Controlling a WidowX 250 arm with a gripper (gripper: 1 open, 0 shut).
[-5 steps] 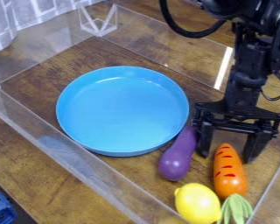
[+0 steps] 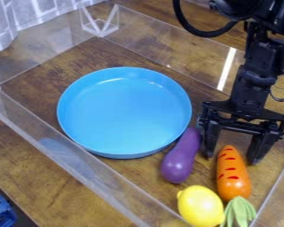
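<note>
The black gripper (image 2: 237,133) is low at the right, directly above and behind an orange toy carrot (image 2: 232,173), its fingers apart on either side near the carrot's back end. Whether they touch the carrot is unclear. A purple eggplant (image 2: 180,160) lies just left of the gripper. A yellow lemon (image 2: 201,207) lies in front, beside the carrot's green leaves (image 2: 237,213).
A blue plate (image 2: 123,108) fills the middle left of the wooden surface (image 2: 56,66). Transparent walls border the area at left, front and back. Bare surface shows behind the plate.
The arm's upper part and cables have shifted slightly to the right. The gripper stays low by the carrot, and the toys and plate have not visibly moved.
</note>
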